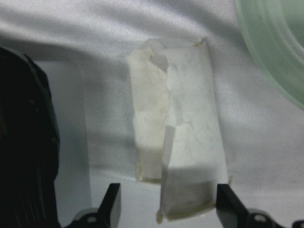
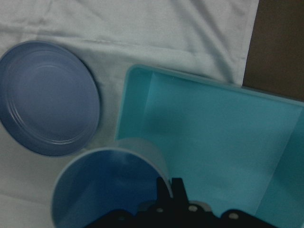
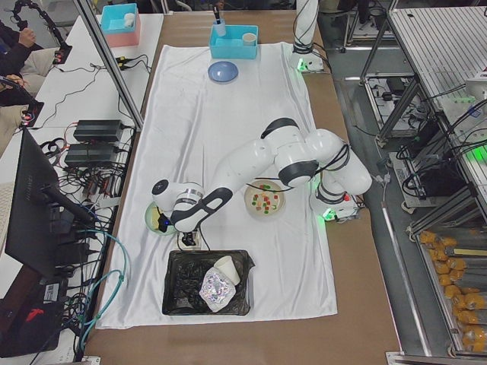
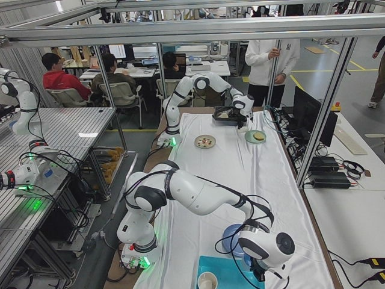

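Observation:
My left gripper stands open over a crushed white paper cup (image 1: 190,118) on the cloth, between a green plate (image 1: 270,57) and the black lined bin (image 3: 175,281). My right gripper is shut on the rim of a blue cup (image 2: 104,185), held over the edge of a turquoise tray (image 2: 213,128), beside a blue plate (image 2: 47,99). The bin holds a white cup (image 3: 227,270) and a foil lump (image 3: 217,291).
A plate with small coloured pieces (image 3: 265,199) lies near the left arm's base. A second white cup (image 4: 207,283) stands in the turquoise tray. The middle of the white cloth is clear.

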